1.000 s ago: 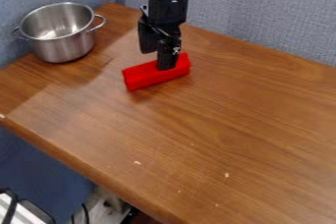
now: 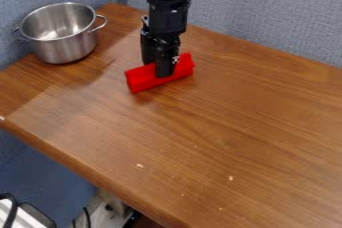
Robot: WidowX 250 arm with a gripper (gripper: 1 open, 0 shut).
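Note:
A red elongated block (image 2: 140, 81) lies on the wooden table, toward the back left of its top. My black gripper (image 2: 166, 66) reaches down from above onto the middle of the red block, with its fingers shut on it. The dark fingers hide part of the block's middle.
A steel pot (image 2: 59, 34) with side handles stands at the back left corner of the table. Grey padded walls border the back and left. The front and right of the tabletop are clear. Cables and white hardware show below the left edge.
The gripper sits slightly lower on the red block than before. The block and pot look essentially in the same places.

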